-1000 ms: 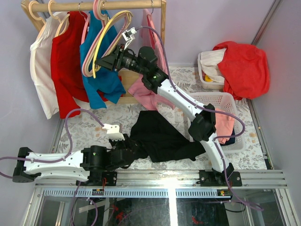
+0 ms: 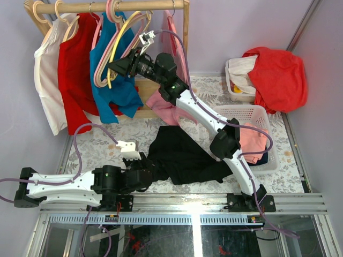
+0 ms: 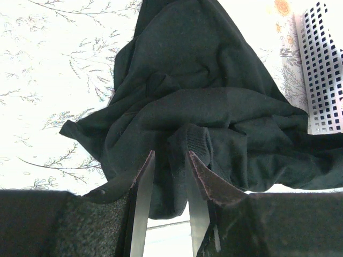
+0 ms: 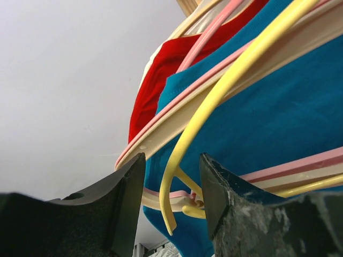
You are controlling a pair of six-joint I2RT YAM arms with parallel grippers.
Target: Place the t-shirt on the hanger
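Note:
The black t-shirt (image 2: 182, 155) lies crumpled on the floral table, filling much of the left wrist view (image 3: 203, 69). My left gripper is open above it, its fingers empty and apart. My right gripper is up at the rack, its fingers open either side of the lower bend of a yellow hanger (image 4: 209, 107); whether they touch it I cannot tell. Pink and beige hangers sit just behind it, with the blue shirt (image 4: 268, 123) beyond.
The wooden rack (image 2: 69, 7) holds white, red, blue and pink garments. At the right stand a white perforated basket (image 2: 273, 163) with salmon cloth and a rear bin with a red cloth (image 2: 278, 80). Bare table shows left of the black shirt.
My right arm has shifted slightly at the rack, with the yellow hanger moving a little beside it. The left arm and the black shirt look unchanged.

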